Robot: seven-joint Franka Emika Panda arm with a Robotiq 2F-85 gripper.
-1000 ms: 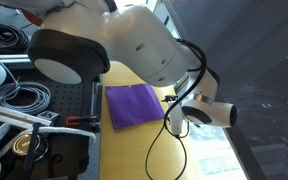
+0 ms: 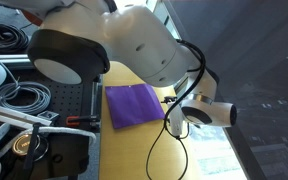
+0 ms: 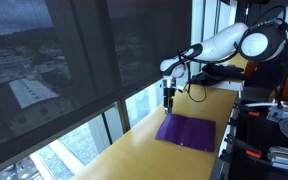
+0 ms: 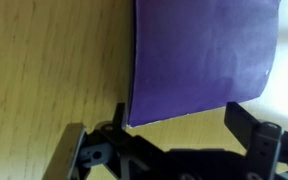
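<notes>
A flat purple cloth [image 3: 192,133] lies on the wooden table [image 3: 119,158], below and beside my gripper [image 3: 168,108]. In the wrist view the cloth [image 4: 199,55] fills the upper middle, its near edge running just beyond the fingers. My gripper is open, its two dark fingers wide apart at the bottom of that view, with nothing held between them. The exterior view from above also shows the cloth [image 2: 134,105], partly under the arm; the fingertips are mostly hidden there by the wrist. Whether the fingers touch the cloth cannot be told.
A dark perforated workbench [image 2: 72,98] with coiled cables [image 2: 24,97] and tools adjoins the table on one side. A large window with a dark blind [image 3: 54,70] borders the other side. Bare table extends along the window, and a black cable [image 2: 154,145] hangs from the arm.
</notes>
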